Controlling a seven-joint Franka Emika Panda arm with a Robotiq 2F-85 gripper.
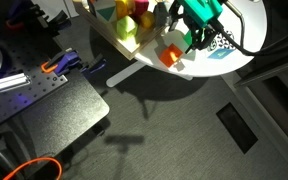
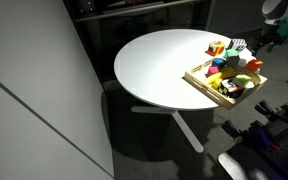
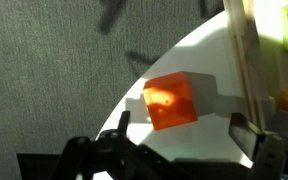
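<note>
An orange block (image 3: 170, 100) lies near the edge of the round white table, to one side of the tray; it also shows in exterior view 1 as an orange block (image 1: 171, 55). In the wrist view my gripper stands open, its dark fingers wide apart on either side of the block's near end, with nothing held. From exterior view 1, the gripper (image 1: 192, 38) hangs just up and to the right of the block, under the green-lit arm. How high it is above the table is hard to judge.
A wooden tray (image 2: 195, 80) of colourful items sits close to the block; its wall (image 3: 246, 60) runs along the wrist view's right. A patterned block (image 1: 220, 43) lies partly covered by the arm. Bare white table (image 2: 164, 60) extends away from the tray.
</note>
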